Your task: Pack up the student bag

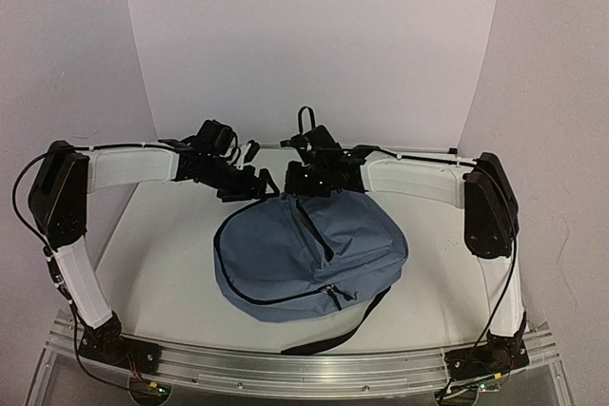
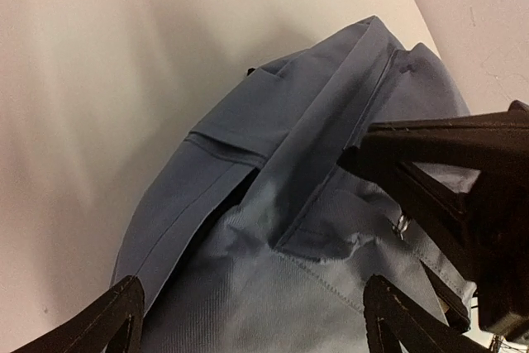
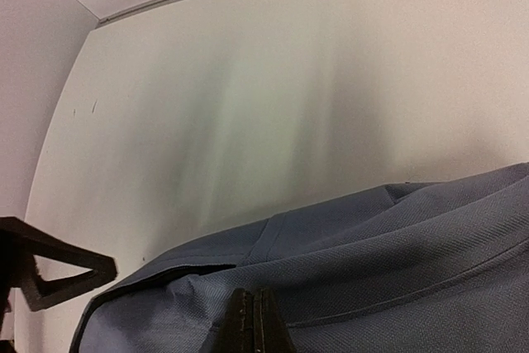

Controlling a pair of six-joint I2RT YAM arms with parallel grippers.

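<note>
A blue-grey bag (image 1: 271, 254) lies flat on the table, with a dark zip running round its left and lower edge and a short dark slit near its middle. At the bag's far edge my left gripper (image 1: 257, 187) stands open; in the left wrist view its fingers (image 2: 95, 320) are wide apart with bag cloth beneath them. Close beside it my right gripper (image 1: 297, 181) is over the same far edge. Its fingertips (image 3: 240, 316) meet in the right wrist view, before the cloth (image 3: 355, 279). Whether any cloth is pinched between them is hidden.
A black strap (image 1: 343, 335) trails from the bag's near right toward the metal rail (image 1: 304, 373) at the front. White table (image 1: 157, 263) is bare on both sides. The two grippers are very close together, with little room between.
</note>
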